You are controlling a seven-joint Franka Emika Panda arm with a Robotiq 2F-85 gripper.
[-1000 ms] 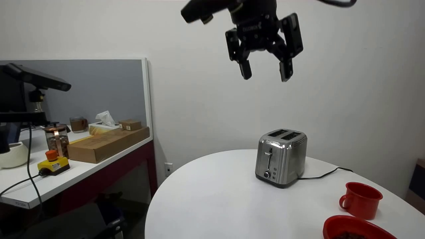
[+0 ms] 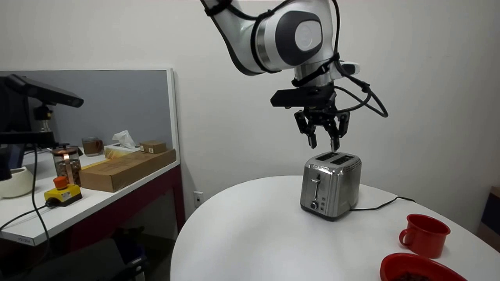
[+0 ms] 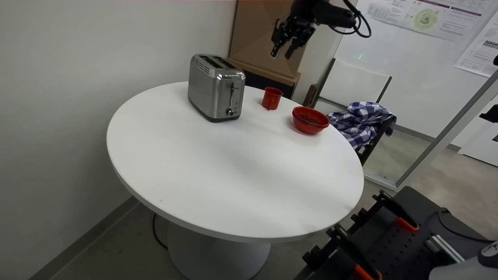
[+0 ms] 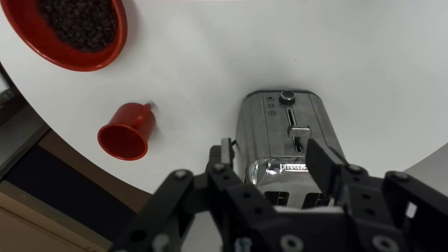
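The silver toaster [image 2: 331, 187] stands upright on the white round table [image 2: 234, 229], its two top slots empty as far as they show. Its lever [image 4: 299, 131] and dial [image 4: 287, 97] are on the end face. My gripper [image 2: 323, 143] points downward above the table, partly open, with nothing held between its fingers. In the wrist view, the toaster's front lies below and between the fingertips, while the gripper body hides its rear. Exterior view 2 shows the gripper [image 3: 282, 53] up in the air, clear of the toaster [image 3: 216, 88].
A red mug [image 4: 126, 132] and a red bowl [image 4: 79, 58] of dark beans stand near the table edge. The toaster's black cord [image 2: 382, 206] runs across the table. Much of the tabletop is bare. A wall rises behind the toaster.
My gripper has come down and away from the exterior view 1 camera, toward the toaster. The gap between its fingers looks narrower. Toaster, mug and bowl have stayed put.
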